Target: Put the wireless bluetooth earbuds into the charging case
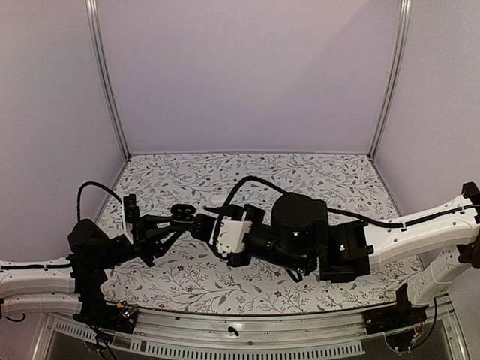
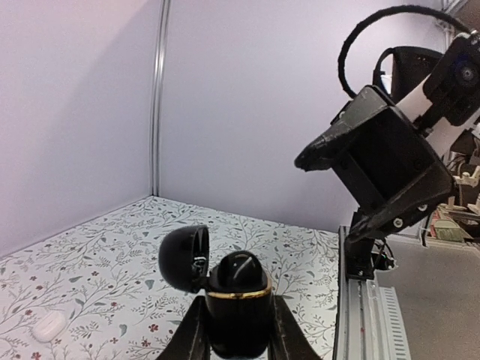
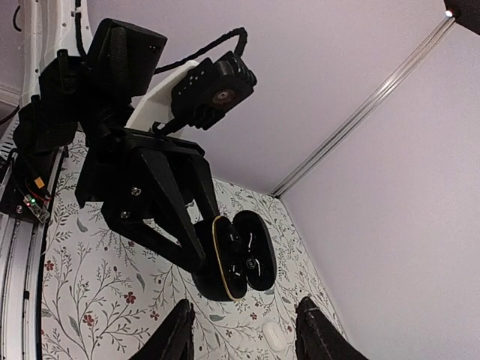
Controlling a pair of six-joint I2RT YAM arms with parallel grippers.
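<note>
The black charging case (image 2: 238, 315) with a gold rim is held upright by my left gripper, shut on it; its lid (image 2: 180, 255) stands open. In the right wrist view the case (image 3: 214, 281) shows dark earbud shapes inside, though I cannot tell exactly what is seated, and the left gripper grips it from the side. My right gripper is apart from the case, fingers open with nothing seen between them; in the left wrist view it hangs at upper right.
A small white oval object (image 2: 49, 324) lies on the floral mat (image 1: 337, 180) beyond the grippers. The back of the mat is clear; walls enclose it at the back and sides.
</note>
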